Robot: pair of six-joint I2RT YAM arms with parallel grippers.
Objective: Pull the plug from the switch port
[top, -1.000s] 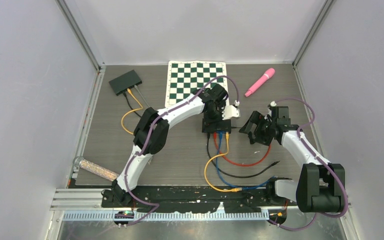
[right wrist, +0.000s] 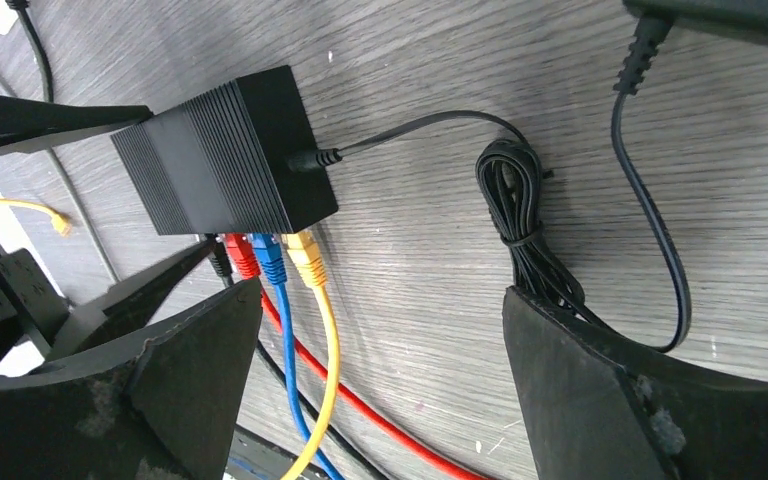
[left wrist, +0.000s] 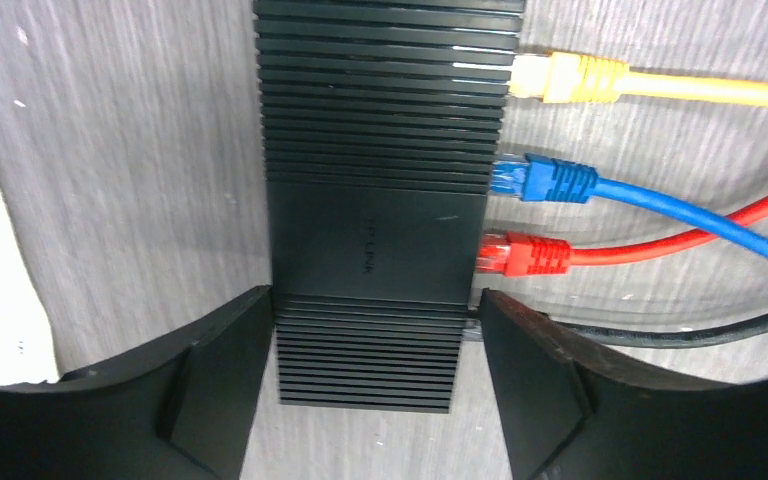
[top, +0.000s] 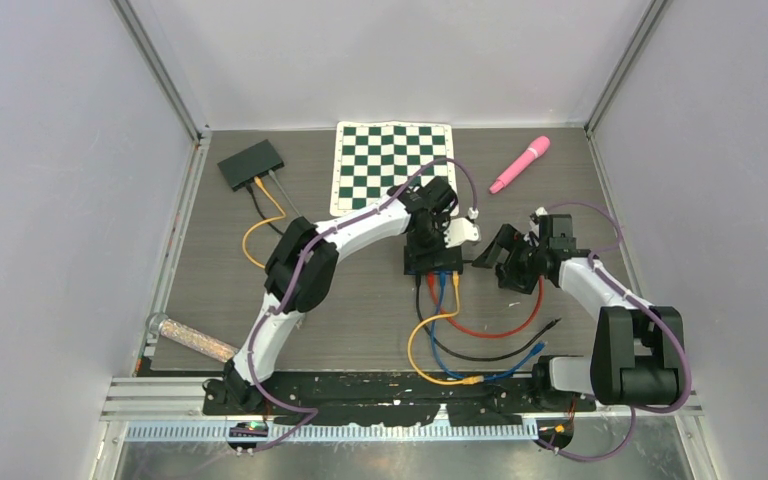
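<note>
The black switch [left wrist: 370, 240] has yellow [left wrist: 580, 78], blue [left wrist: 555, 178], red [left wrist: 535, 254] and black [left wrist: 650, 334] cables plugged along one side. My left gripper straddles the end by the black cable, fingertips at both long sides; whether they grip it is unclear. In the right wrist view the switch [right wrist: 210, 155] also has a thin power lead at one end. My right gripper is open beside it, nothing between its fingers.
A chessboard [top: 360, 150] lies behind the switch, a pink microphone [top: 520, 163] back right, another black box [top: 250, 162] back left. A coiled black cord [right wrist: 510, 200] lies near my right gripper.
The switch and my left gripper have shifted slightly toward the table's front. My right arm has moved slightly, its rear toward the back of the table.
</note>
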